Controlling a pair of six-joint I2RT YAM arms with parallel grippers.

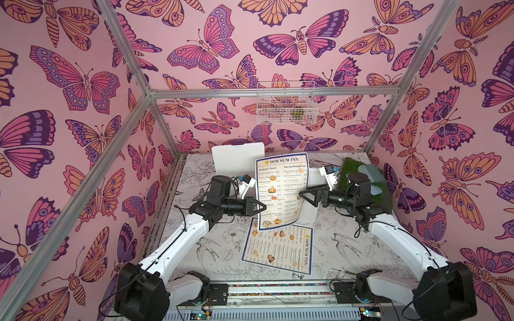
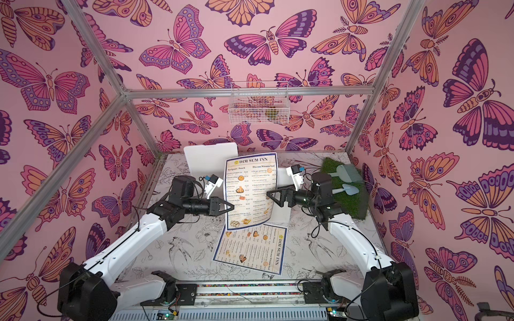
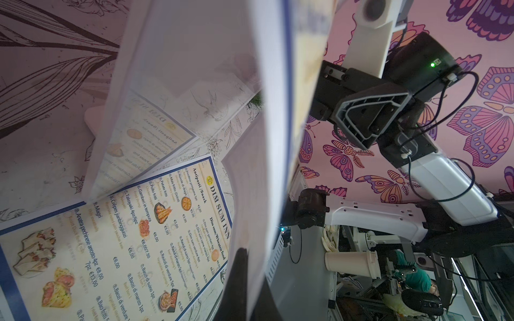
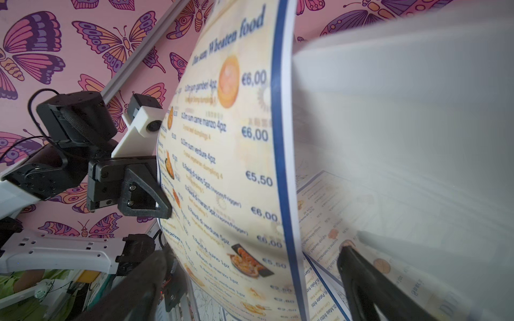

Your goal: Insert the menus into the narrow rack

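A Dim Sum Inn menu (image 1: 281, 190) stands upright between the arms, with my left gripper (image 1: 258, 208) shut on its left edge. My right gripper (image 1: 307, 195) is open around the menu's right edge, which lies between its blurred fingers in the right wrist view. Behind the held menu are white upright panels (image 1: 238, 157), apparently the rack, though much is hidden. A second menu (image 1: 278, 251) lies flat on the table in front, face up.
A wire basket (image 1: 286, 109) hangs on the back rail. A green grass mat (image 2: 348, 198) with grey pieces is at the back right. The table (image 1: 208, 251) is clear at the front left and right.
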